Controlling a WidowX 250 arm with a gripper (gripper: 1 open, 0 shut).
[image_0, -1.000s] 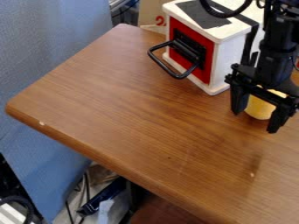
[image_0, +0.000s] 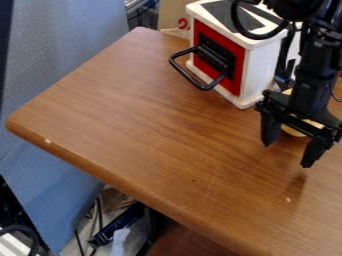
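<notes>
My black gripper hangs at the right of the camera view, its two fingers spread apart above the wooden table. Behind the fingers is a yellow object, mostly hidden by the gripper; I cannot tell whether it is between them. Left of the arm stands a white box with a red front, a black panel and a black bar handle.
The left and middle of the table are clear. The table's left edge borders a blue panel, with cables and items below. A cardboard box sits behind the white box.
The arm and gripper have shifted slightly, with the fingertips moving down and a little left. More of the yellow object is now covered by the gripper. The white box is unchanged.
</notes>
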